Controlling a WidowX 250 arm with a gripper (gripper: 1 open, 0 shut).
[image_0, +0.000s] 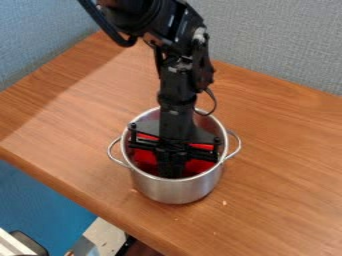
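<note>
A steel pot (178, 188) with two side handles stands on the wooden table near the middle of the view. My black gripper (175, 150) is down inside the pot, its wide body crossing the opening. A red object (201, 165) lies in the pot under and around the gripper. The fingertips are hidden, so I cannot tell how far apart they are or whether anything is between them.
The wooden table (281, 160) is clear to the left and right of the pot. A blue area and some pale items lie below the table's front-left edge. Grey padded walls stand behind.
</note>
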